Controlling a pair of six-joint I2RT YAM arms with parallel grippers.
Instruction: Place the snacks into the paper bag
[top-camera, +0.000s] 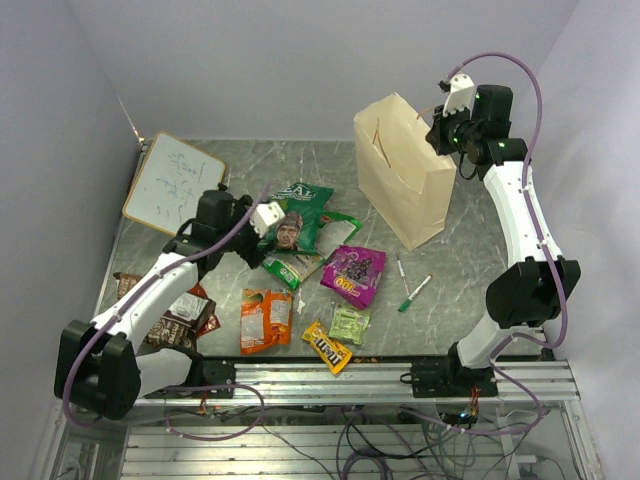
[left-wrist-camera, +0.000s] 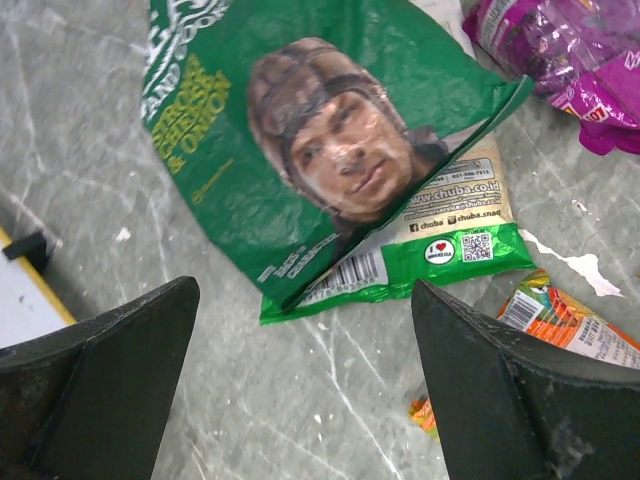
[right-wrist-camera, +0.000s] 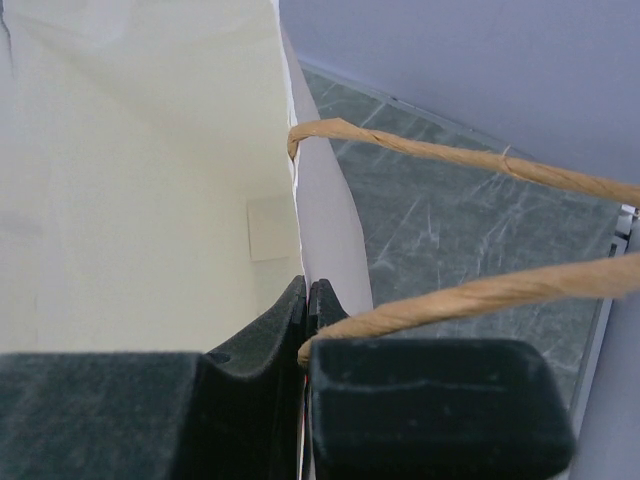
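Observation:
The paper bag (top-camera: 405, 195) stands open-topped at the back right. My right gripper (top-camera: 435, 143) is shut on its rim; in the right wrist view the bag wall (right-wrist-camera: 150, 170) runs down between the closed fingers. My left gripper is open, with nothing held, over the near left part of the large green snack bag (left-wrist-camera: 220, 160). That bag lies across a second green-and-beige pack (left-wrist-camera: 460, 215). Nearer the front are a purple pack (top-camera: 354, 276), an orange pack (top-camera: 265, 320), a yellow pack (top-camera: 327, 347) and a light green pack (top-camera: 349, 325).
Brown packs (top-camera: 178, 320) lie at the front left, partly under the left arm. A whiteboard (top-camera: 172, 182) rests at the back left. Two pens, one of them a green marker (top-camera: 415, 293), lie in front of the bag. A twisted paper handle (right-wrist-camera: 450, 155) loops beside the right gripper.

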